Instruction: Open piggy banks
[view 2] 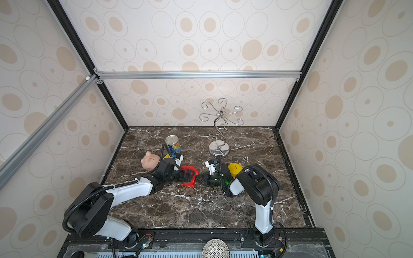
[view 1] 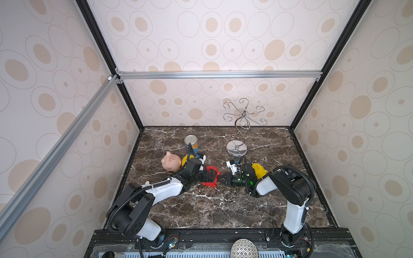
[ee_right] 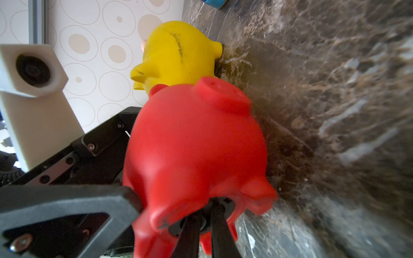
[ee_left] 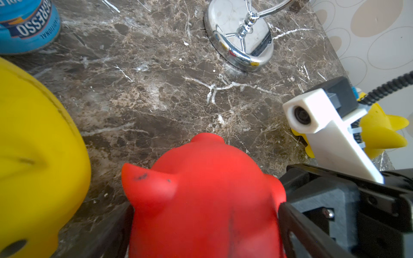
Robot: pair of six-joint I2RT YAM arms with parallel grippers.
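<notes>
A red piggy bank [ee_left: 206, 202] lies between the grippers, its underside opening toward my right gripper, whose two black fingertips are close together inside that dark round opening; whether they grip a plug I cannot tell. My left gripper [view 1: 206, 175] is over the red bank, its fingers open either side of the body in the left wrist view; whether they touch it is unclear. A yellow piggy bank [ee_right: 176, 56] is left of the red one, another yellow one [view 1: 259, 171] behind my right gripper, and a pink one [view 1: 170, 161] at the left.
A tin can [view 1: 191, 142] stands behind the left banks. A chrome curly stand with a round base [view 1: 236, 148] is at the back centre. The front of the marble table [view 1: 215, 210] is clear.
</notes>
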